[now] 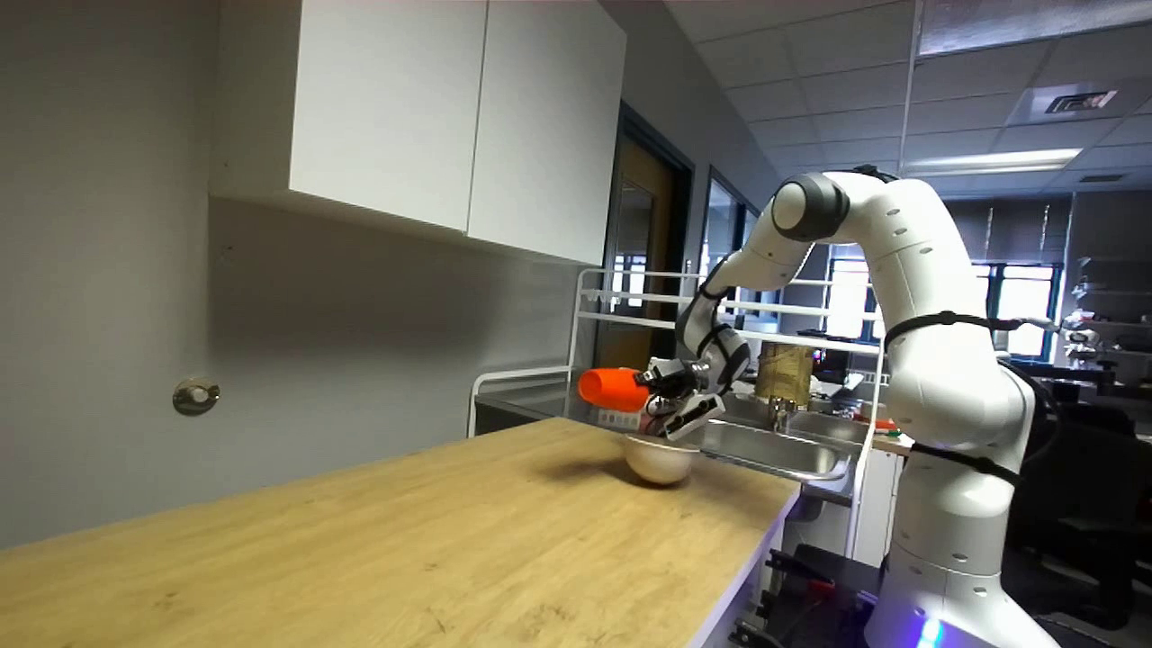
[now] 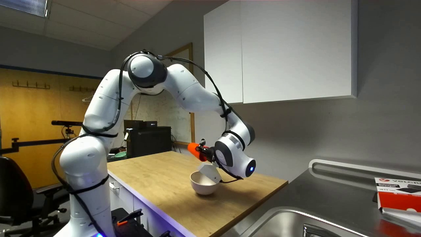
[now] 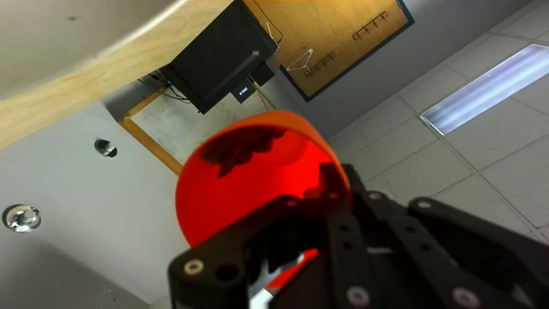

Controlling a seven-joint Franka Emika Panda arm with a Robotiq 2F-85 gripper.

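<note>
An orange cup (image 1: 611,389) is held on its side above the counter, with my gripper (image 1: 648,382) shut on its wall. In the wrist view the cup (image 3: 242,185) opens towards the camera, its red inside lit and the dark fingers clamped at its near rim. Below and beside the gripper, a white bowl (image 1: 661,463) stands upright on the wooden counter. From the other side the bowl (image 2: 202,185) appears partly covered by a pale part of the wrist. What lies inside the bowl cannot be seen.
The wooden counter (image 1: 410,540) is bare apart from the bowl. Behind the arm are a metal sink (image 1: 756,445) and a white rack (image 1: 648,320). White cabinets (image 2: 296,51) hang above the counter. A red and white box (image 2: 398,197) lies past the sink.
</note>
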